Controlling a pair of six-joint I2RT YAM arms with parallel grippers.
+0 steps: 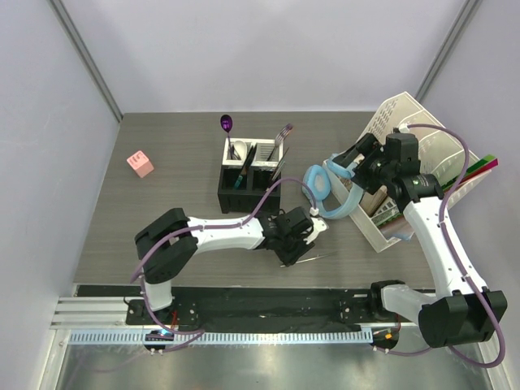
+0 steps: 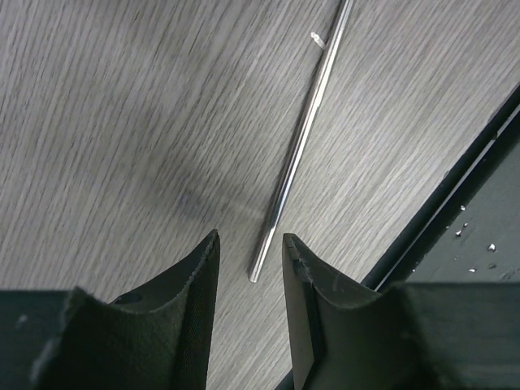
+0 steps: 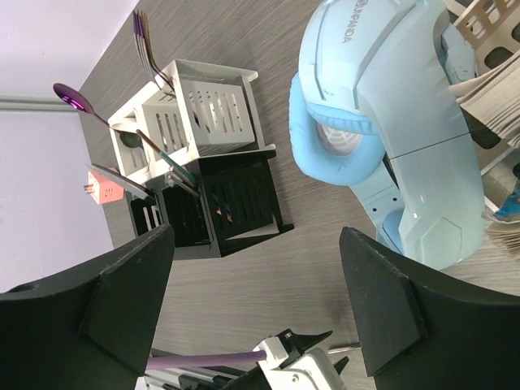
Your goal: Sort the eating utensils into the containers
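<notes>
A thin metal utensil point(image 2: 301, 138), like a chopstick, lies on the table point(image 1: 162, 219) near its front edge. My left gripper point(image 1: 296, 248) is low over it, open, its fingertips on either side of the near end in the left wrist view. The utensil holder point(image 1: 227, 195), white compartments behind black ones, holds a purple spoon point(image 1: 226, 123), forks point(image 1: 283, 134) and other utensils. My right gripper is raised at the right, open, above the blue headphone-like object point(image 3: 390, 146), with nothing between its fingers.
A cream rack point(image 1: 374, 231) with papers and folders fills the right side. A pink cube point(image 1: 140, 163) stands at the left. The table's left part is clear except for the pink cube.
</notes>
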